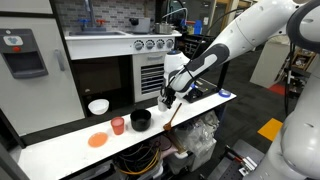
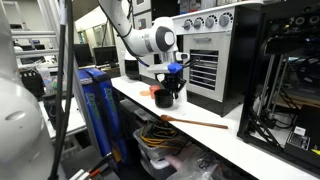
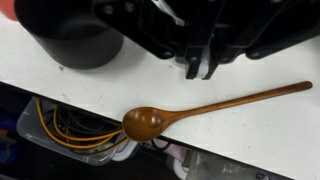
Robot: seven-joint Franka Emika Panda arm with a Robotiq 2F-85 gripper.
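Observation:
In the wrist view, my gripper hangs over the white counter with its fingers close together. A small pale object (image 3: 206, 70) shows as a sliver between them; its shape is mostly hidden. Below the gripper, apart from it, lies a wooden spoon (image 3: 145, 123), its bowl jutting over the counter's front edge and its handle running right. A black pot (image 3: 75, 45) stands to the left. From exterior view 1, the gripper (image 1: 163, 103) sits low near the back of the counter, right of the pot (image 1: 141, 121). The spoon (image 1: 173, 117) slants across the front edge.
A reddish cup (image 1: 117, 125), a white bowl (image 1: 98, 106) and an orange disc (image 1: 97, 140) are left of the pot. Cabinets and an oven (image 1: 152, 80) line the back. Cables (image 1: 141, 158) and bins lie below the front edge. Bare counter (image 2: 205, 112) surrounds the spoon's handle.

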